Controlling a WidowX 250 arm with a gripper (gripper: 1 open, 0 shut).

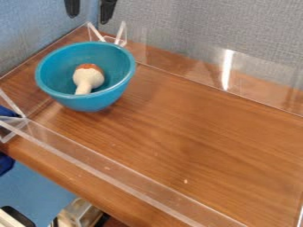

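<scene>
A teal bowl (101,98) sits at the left back of the wooden table. Inside it lies a pale, mushroom-shaped toy (88,80) with an orange patch at its top. Above the bowl, at the top edge of the view, only the two dark fingertips of my gripper (89,12) show, apart, with nothing between them.
The wooden surface (201,151) is bare to the right of the bowl, ringed by clear low walls. A textured grey wall stands behind. A dark blue object and some fittings are at the lower left, off the table.
</scene>
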